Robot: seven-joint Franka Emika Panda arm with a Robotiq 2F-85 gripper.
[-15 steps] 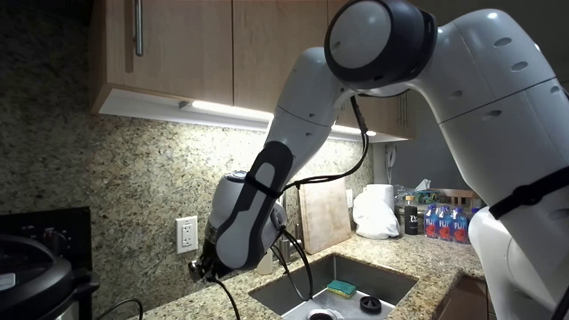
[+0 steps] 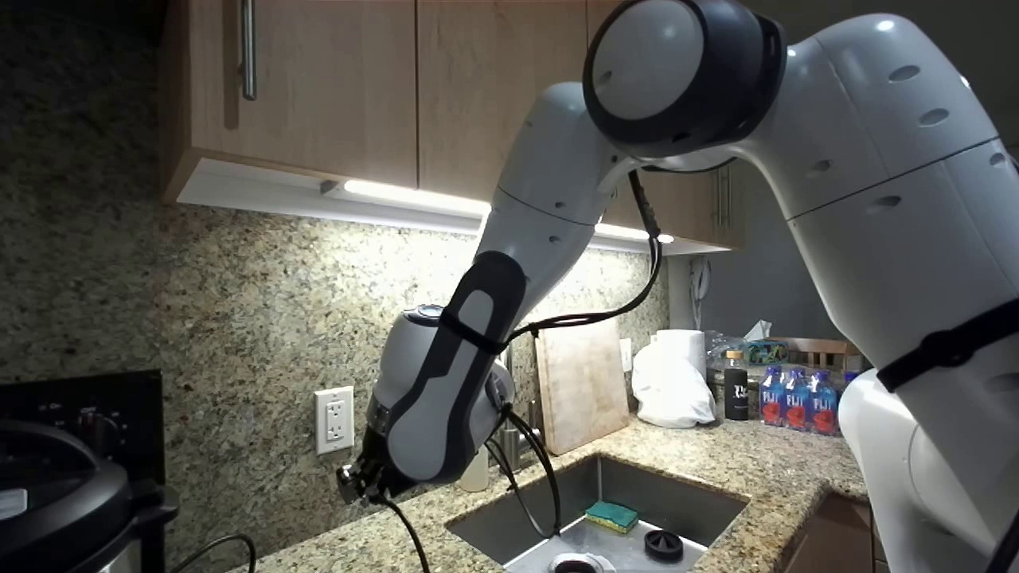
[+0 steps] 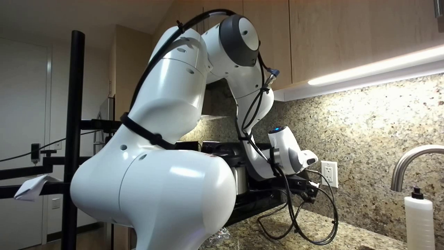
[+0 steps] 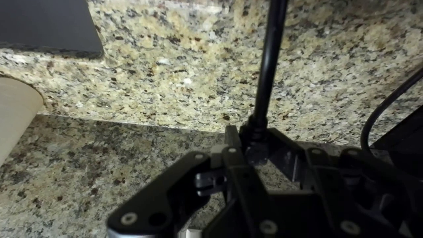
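Note:
My gripper is shut on the plug end of a black cable, which runs up and away from the fingers in the wrist view. The plug's tip points toward the granite backsplash and is partly hidden between the dark fingers. A white wall outlet is on the backsplash, just above and beside my gripper in exterior view 1. Exterior view 2 shows the same outlet to the right of the wrist. The held plug appears apart from the outlet.
A black cooker stands at the left. To the right lies a sink with a sponge in it. A pale soap bottle stands near the faucet. Loose cables loop below the wrist.

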